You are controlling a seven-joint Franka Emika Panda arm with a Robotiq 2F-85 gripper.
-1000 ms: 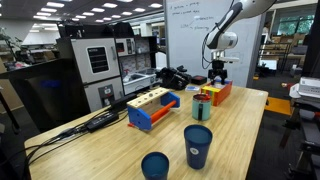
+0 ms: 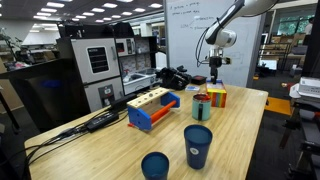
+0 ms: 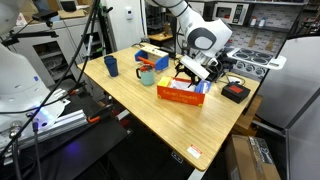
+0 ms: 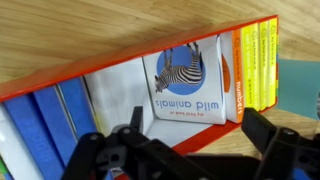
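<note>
A red box [image 3: 180, 97] holding several small books stands on the wooden table. In the wrist view, the book with a zebra on its cover [image 4: 185, 75], marked "wild animals", shows face up inside the red box [image 4: 100, 63]. Yellow and orange spines [image 4: 255, 65] fill one end, and blue books [image 4: 60, 115] sit at the other. My gripper is open above the box, its black fingers [image 4: 132, 146] apart with nothing held between them. From the side, the gripper [image 3: 184, 70] appears just over the box; its exact height is hard to tell.
A green mug [image 2: 197, 106] stands near the box, and dark blue cups [image 2: 198, 145] are closer to the camera. A blue and wooden toy rack [image 2: 152, 108] lies to one side. A toy stove [image 3: 240, 62] and black box [image 3: 235, 92] stand beyond. Table space before the box is clear.
In exterior view 1, the box has turned, so less of its red long side shows. The arm has shifted slightly left and stays above it.
</note>
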